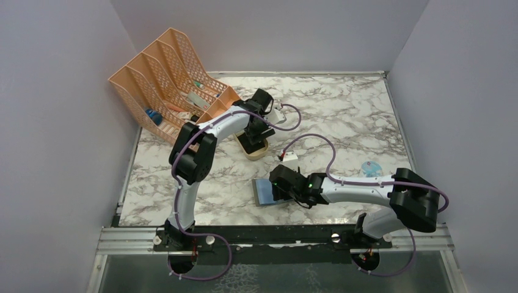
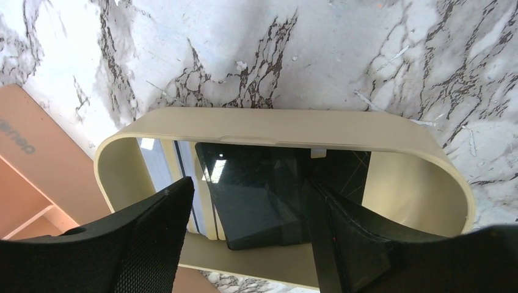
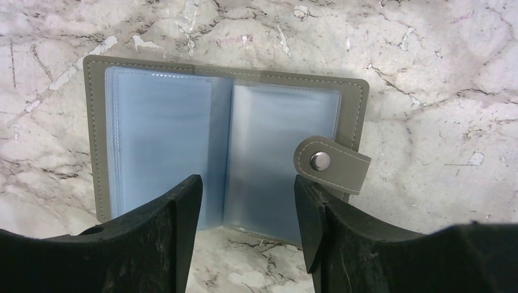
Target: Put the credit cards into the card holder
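A cream oval container (image 2: 275, 125) holds a dark card (image 2: 256, 201) and, beside it, several pale card edges (image 2: 164, 165). Over that container hangs my left gripper, open, its fingertips on either side of part of the dark card and nothing clasped. The card holder (image 3: 171, 140) lies unfolded on the table with clear bluish sleeves and a grey border; its snap strap (image 3: 336, 165) curls up at the right. My right gripper is above the holder's near half, fingers apart, with no card between them. In the top view the right arm covers part of the holder.
An orange slatted rack (image 1: 177, 79) with small items stands at the back left, right beside the container. A light-blue round object (image 1: 370, 168) sits at the right. Clear marble tabletop (image 1: 342, 110) spreads across the back right.
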